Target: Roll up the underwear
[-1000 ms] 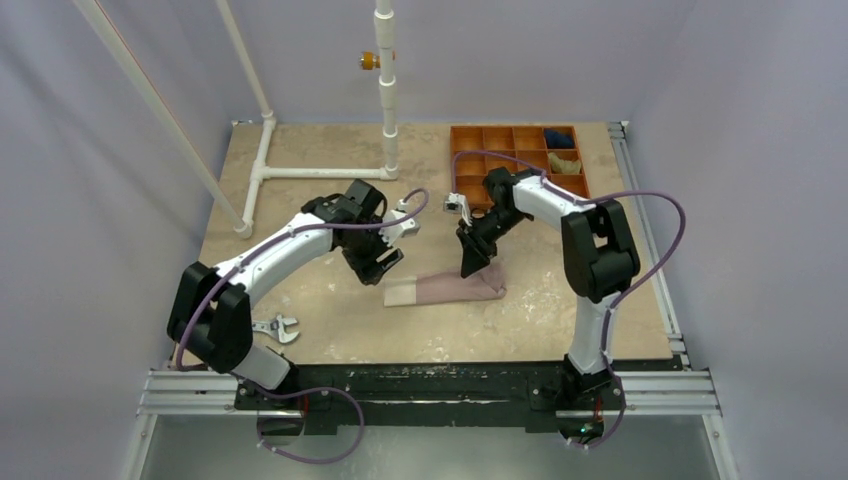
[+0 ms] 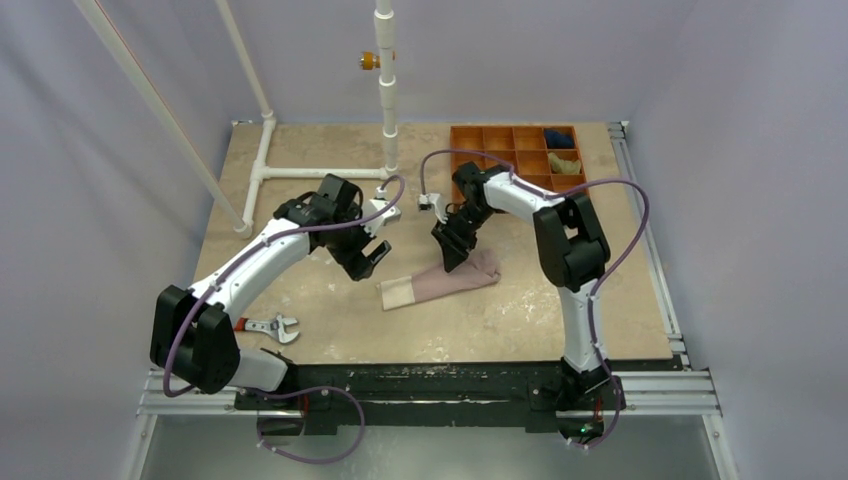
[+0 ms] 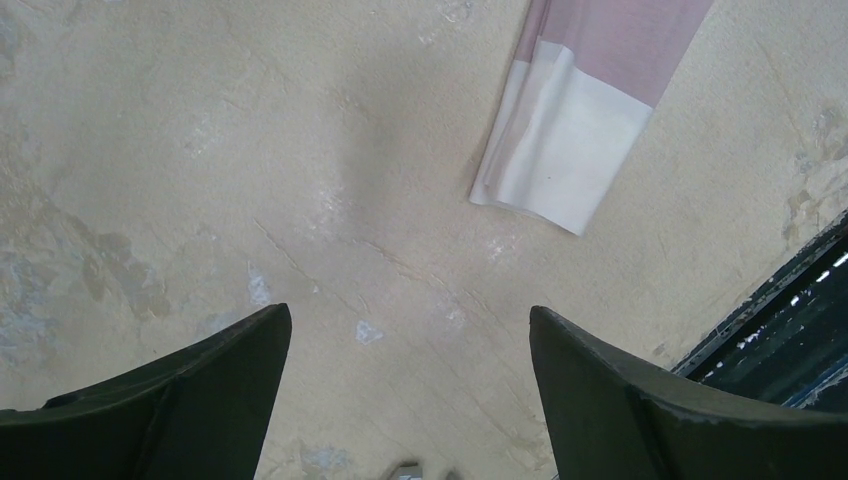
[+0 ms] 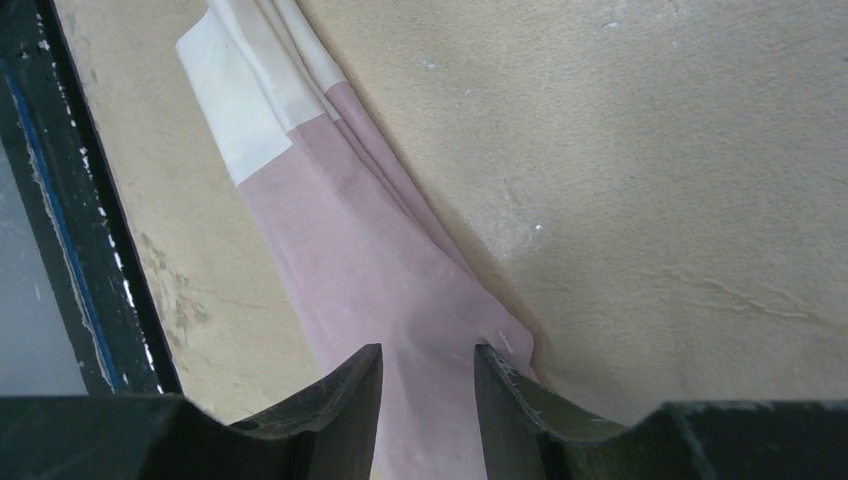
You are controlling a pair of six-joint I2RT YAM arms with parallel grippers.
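Observation:
The underwear is a long folded strip of dusty pink cloth (image 2: 455, 283) with a white band (image 2: 397, 292) at its left end, lying across the table. Its right end is bunched. My right gripper (image 2: 452, 266) is low over the pink part toward that end; in the right wrist view its fingers (image 4: 358, 400) stand apart with pink cloth (image 4: 400, 290) under and between them, touching or nearly so. My left gripper (image 2: 368, 270) hangs up and left of the white end, open and empty. The left wrist view shows the white band (image 3: 575, 140) well beyond its fingers (image 3: 250, 370).
At the back right sits an orange compartment box (image 2: 497, 140) holding a dark blue roll (image 2: 558, 139) and an olive one (image 2: 564, 165). A wrench (image 2: 275, 328) lies front left. White pipes (image 2: 320, 173) edge the back left. Bare table lies in front of the cloth.
My right gripper has moved left, and the cloth has shifted left and tilted slightly. The left gripper has backed left, its fingers spreading wider.

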